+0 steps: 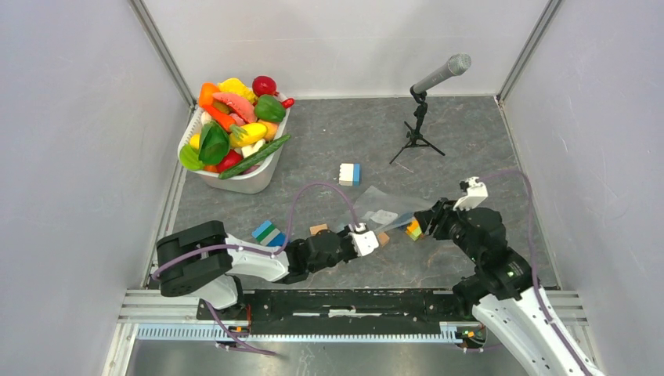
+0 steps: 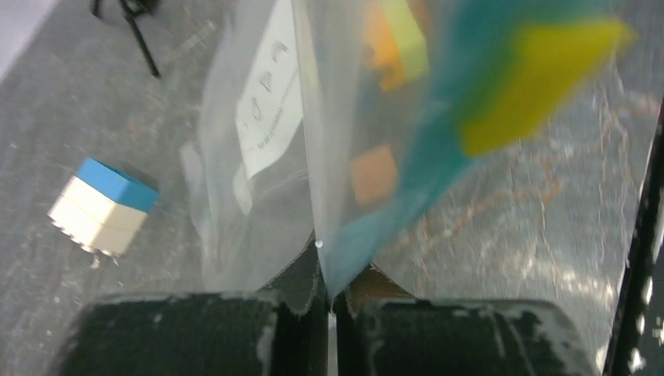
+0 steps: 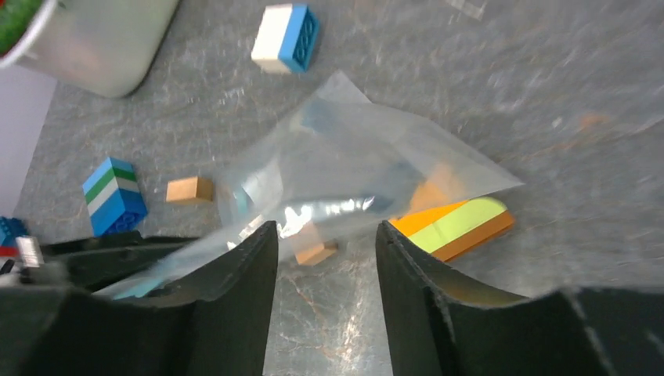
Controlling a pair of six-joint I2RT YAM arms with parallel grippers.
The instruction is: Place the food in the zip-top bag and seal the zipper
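A clear zip top bag (image 1: 389, 205) with a teal edge hangs between my two arms above the table. My left gripper is shut on the bag's edge, and the film fans out ahead of its fingertips. On the other side, my right gripper has its fingers apart. The bag's film (image 3: 352, 157) spreads beyond those fingers, and nothing shows pinched between them. The food, a pile of toy vegetables (image 1: 239, 129), sits in a white basket (image 1: 243, 184) at the back left. No food shows inside the bag.
Below and around the bag lie toy blocks: a white-blue one (image 1: 349, 174), a blue-green one (image 1: 268, 233), an orange-green one (image 3: 454, 229) and small wooden cubes (image 3: 189, 189). A microphone on a tripod (image 1: 419, 129) stands at the back right.
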